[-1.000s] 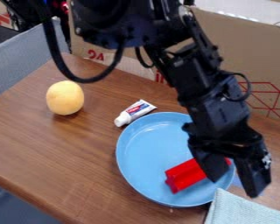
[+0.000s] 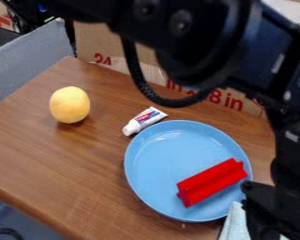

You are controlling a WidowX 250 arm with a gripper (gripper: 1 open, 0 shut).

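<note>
A red cylinder-like block point(image 2: 213, 181) lies on a light blue plate point(image 2: 159, 169) on the wooden table. A small toothpaste tube point(image 2: 143, 120) rests just behind the plate's upper left, and a yellow round object point(image 2: 68, 104) sits at the left. My dark gripper point(image 2: 280, 212) is at the lower right edge, right of the plate and partly out of frame; its fingers are too dark and cropped to read.
A cardboard box point(image 2: 109, 52) stands behind the table, with my arm arching over it. A pale cloth point(image 2: 234, 227) lies at the bottom right. The table's front left is clear.
My arm and gripper have moved to the right, away from the plate, uncovering the red block, which stays in place on the plate.
</note>
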